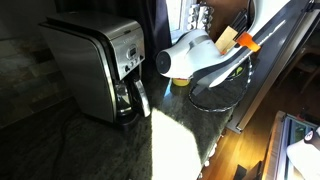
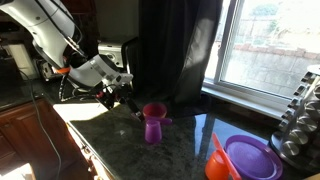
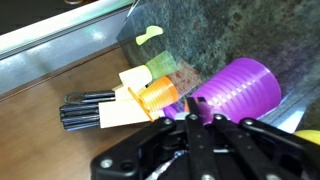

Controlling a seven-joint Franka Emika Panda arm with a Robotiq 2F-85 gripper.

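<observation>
In the wrist view my gripper looks shut, its fingertips close to a ribbed purple cup lying across the view. Whether they touch the cup is not clear, and nothing shows between them. An orange cup and a light green cup are left of the fingers. In exterior view 2 a purple cup stands on the dark counter in front of a pinkish-red one. The arm reaches over the counter at the left. Exterior view 1 hides the gripper behind the arm.
A coffee maker stands on the counter beside the arm. A purple plate and an orange cup are near the window. The wrist view also shows a light green spoon-like piece and black-handled utensils.
</observation>
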